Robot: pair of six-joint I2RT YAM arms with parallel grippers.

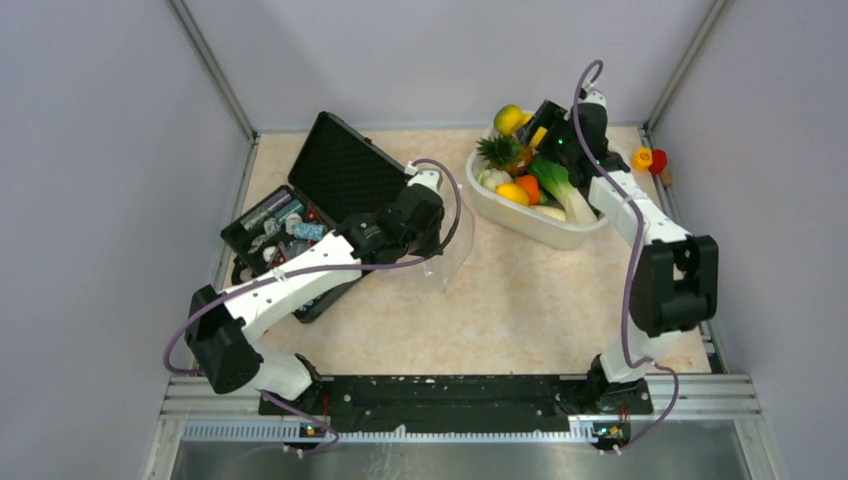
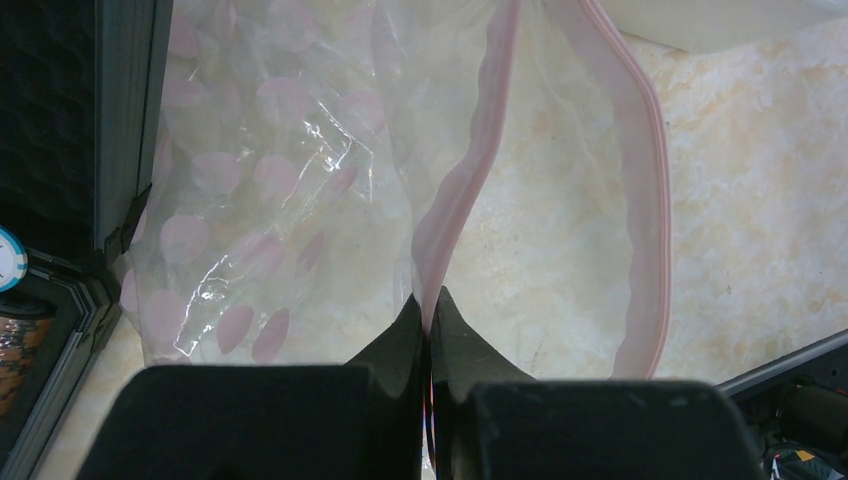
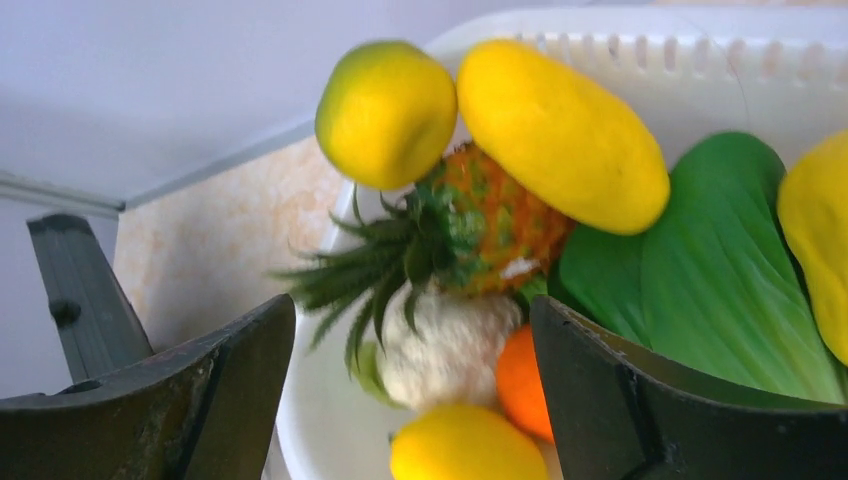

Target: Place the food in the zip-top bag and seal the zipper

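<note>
In the left wrist view a clear zip top bag (image 2: 270, 190) with pink spots hangs over the table, its pink zipper edges spread apart in a loop. My left gripper is shut on one edge of that bag, the film running up from between its fingertips. Over the white basket (image 1: 545, 232) of food my right gripper stands open, nothing between its fingers. Below it lie a pineapple (image 3: 500, 220), a white cauliflower-like piece (image 3: 440, 345), a yellow fruit (image 3: 465, 445), an orange item (image 3: 522, 385) and a long yellow fruit (image 3: 565, 135).
An open black case (image 1: 350, 165) with small items stands left of the bag. Beyond the basket's right side lie a small yellow item (image 1: 642, 158) and a red one (image 1: 658, 162). The front middle of the table (image 1: 520, 320) is clear.
</note>
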